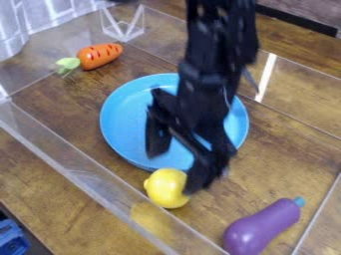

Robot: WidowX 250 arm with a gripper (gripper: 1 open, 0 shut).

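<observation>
The black gripper is low over the blue plate, blurred by motion and open, its fingers pointing down toward a yellow object just in front of the plate. The gripper hides much of the plate. Whether it touches the yellow object cannot be told.
A toy carrot lies at the back left, a purple eggplant at the front right. A clear plastic strip crosses the front left. The wooden surface is clear on the right, except for the purple eggplant at the front.
</observation>
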